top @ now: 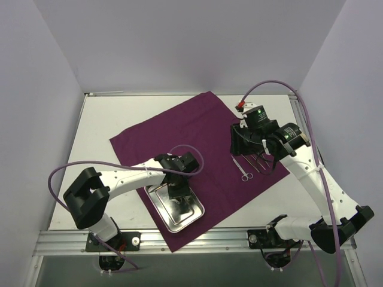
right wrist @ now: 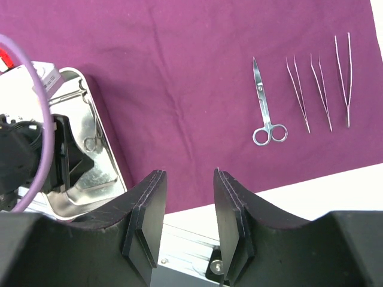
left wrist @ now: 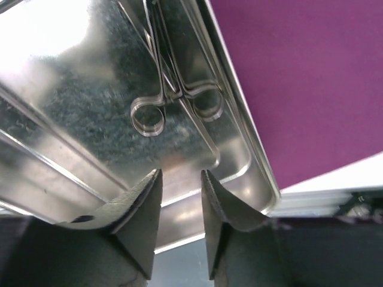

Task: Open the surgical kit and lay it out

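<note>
A silver metal tray (top: 194,216) rests on the purple cloth (top: 197,137). Inside it, ring-handled clamps (left wrist: 160,81) lie beside a thin hooked rod (left wrist: 206,139) in the left wrist view. My left gripper hangs over the tray, its fingers apart with nothing between them; the upper ends of the clamps are cut off there. Scissors (right wrist: 261,107) and several tweezers (right wrist: 301,98) lie spread out on the cloth at the right. My right gripper is raised above the cloth near them, open and empty.
A raised rim runs around the tray. Bare cloth separates the tray from the scissors. A metal rail (top: 197,233) borders the white table at the front. A purple cable (right wrist: 45,107) loops over the left arm.
</note>
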